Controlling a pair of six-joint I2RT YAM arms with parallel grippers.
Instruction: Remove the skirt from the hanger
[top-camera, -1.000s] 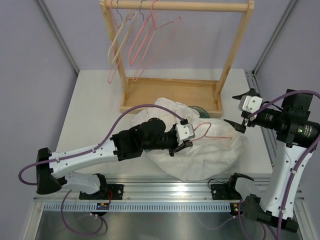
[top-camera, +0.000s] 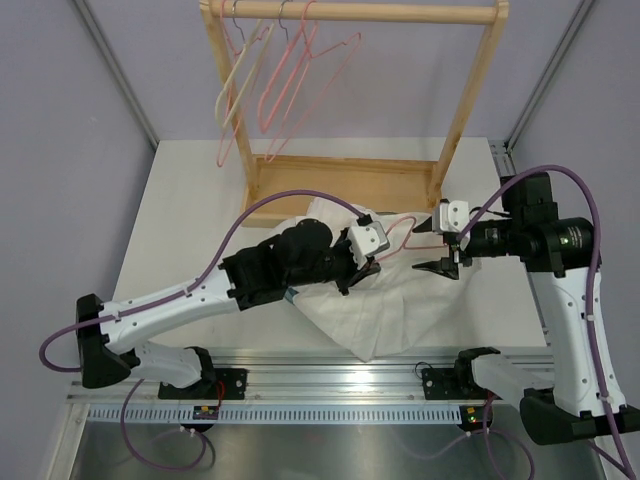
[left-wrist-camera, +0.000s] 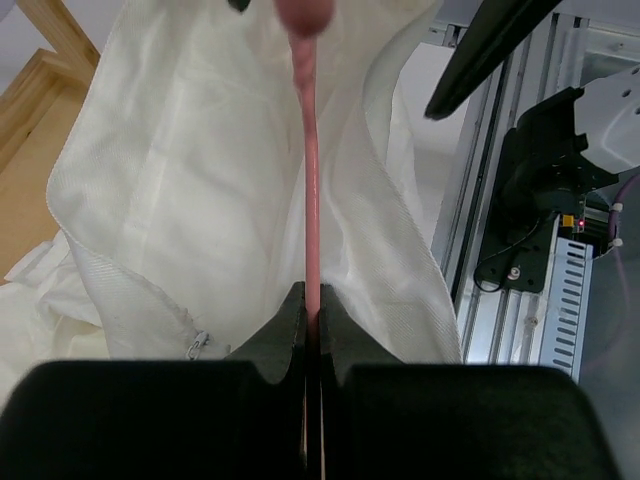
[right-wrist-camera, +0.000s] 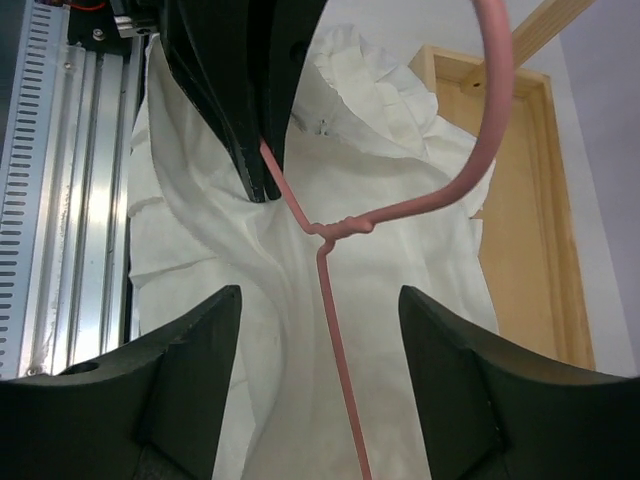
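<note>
A white skirt (top-camera: 385, 305) lies spread and crumpled on the table below both arms, with a zipper (left-wrist-camera: 197, 345) showing in the left wrist view. Just over the cloth, the pink hanger (top-camera: 397, 235) is pinched by my left gripper (top-camera: 366, 268); its shaft (left-wrist-camera: 311, 190) runs straight up out of those shut fingers. From the right, my right gripper (top-camera: 432, 247) reaches in with its fingers apart, one on each side of the hanger. In the right wrist view the hanger (right-wrist-camera: 345, 227) passes between those fingers without contact that I can see.
A wooden rack (top-camera: 350, 12) stands behind, with several pink and cream hangers (top-camera: 240, 75) at its left. Its wooden base (top-camera: 340, 182) borders the skirt's far side. White table (top-camera: 185, 230) is bare at the left. A metal rail (top-camera: 320, 412) runs along the front.
My right gripper has come in leftward from the right side to surround the hanger, its fingers closer together now. The left gripper and hanger have shifted slightly. The skirt stays largely in place.
</note>
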